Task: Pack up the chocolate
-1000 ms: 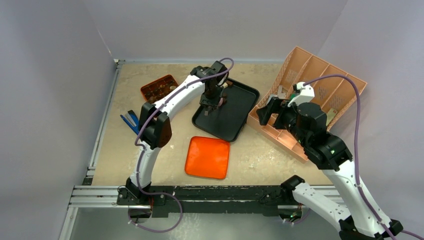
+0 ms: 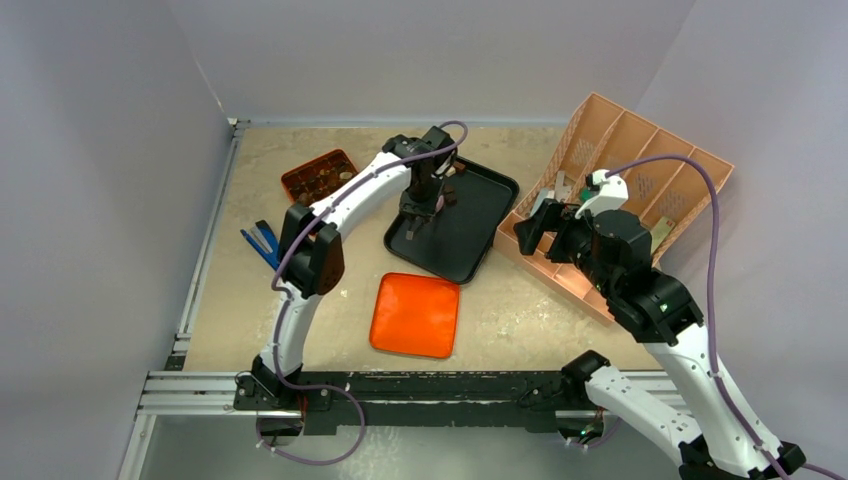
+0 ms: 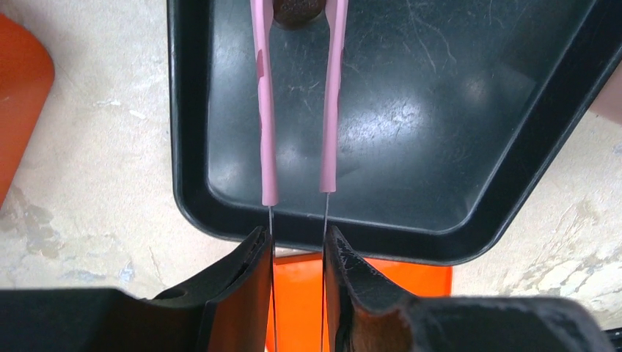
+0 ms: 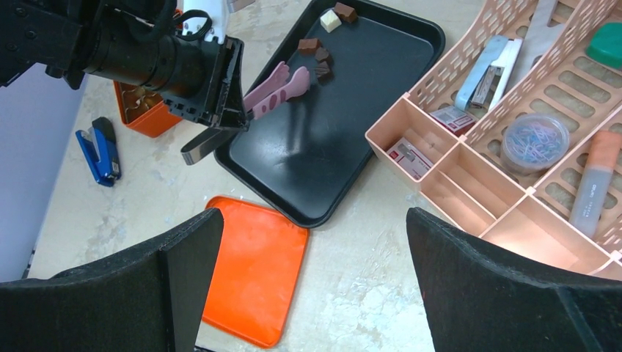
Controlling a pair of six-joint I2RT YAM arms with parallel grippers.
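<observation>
My left gripper holds pink-tipped tongs [image 3: 331, 117] over the black tray [image 3: 440, 110], their tips near a dark chocolate piece [image 3: 297, 13]. Brown, white and dark chocolates [image 4: 308, 46] lie in the tray's far part in the right wrist view. An orange-red container [image 2: 300, 185] with small pieces in sections stands left of the tray. My right gripper is open above the table's right side, nothing between its fingers.
A pink organizer [image 2: 560, 270] with stationery stands right of the tray. An empty orange tray [image 2: 414, 315] lies in front. A blue stapler [image 4: 99, 154] lies at left. Bare table shows between them.
My left arm and gripper have shifted very slightly over the black tray. The right arm is almost still.
</observation>
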